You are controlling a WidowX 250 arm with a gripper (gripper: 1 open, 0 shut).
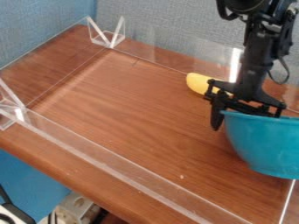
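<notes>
A teal bowl (261,150) is tipped up by my gripper at the right side of the wooden tray floor. My black gripper (239,106) is at the bowl's upper left rim, partly hidden behind it, so whether it is open or shut is unclear. A yellow elongated object (198,82) lies just behind the gripper, partly covered by it.
Clear plastic walls with clear corner brackets (105,37) edge the wooden surface (117,105). The left and middle of the surface are clear. Grey and blue padded walls stand behind and to the left.
</notes>
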